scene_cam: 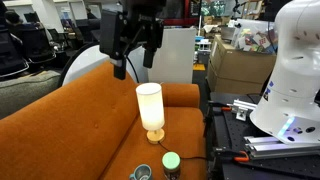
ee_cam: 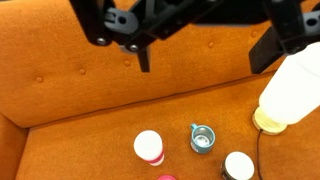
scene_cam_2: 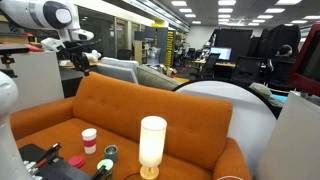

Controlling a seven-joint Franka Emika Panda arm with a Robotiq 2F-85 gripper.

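Observation:
High over an orange couch (scene_cam_2: pixel 150 105), my gripper (scene_cam: pixel 134 66) hangs open; in the wrist view the gap between its fingers is empty. Below, on the seat, is a white lamp (scene_cam_2: pixel 152 142) with a pale wooden base, at the right edge of the wrist view. A white and red cup (ee_cam: pixel 149 146) stands upright near the lower middle there. Beside it is a grey-blue mug (ee_cam: pixel 202 140) with its handle showing. A dark, pale-topped round container (ee_cam: pixel 238 166) sits by the mug, its top green in exterior view 1. All are well apart from the fingers.
A small red round item (scene_cam_2: pixel 77 161) lies in front of the cup. The lamp's dark cord runs over the seat. The couch backrest rises behind the objects, and a black table (scene_cam: pixel 255 165) holds the arm's base. The seat's left part is clear in the wrist view.

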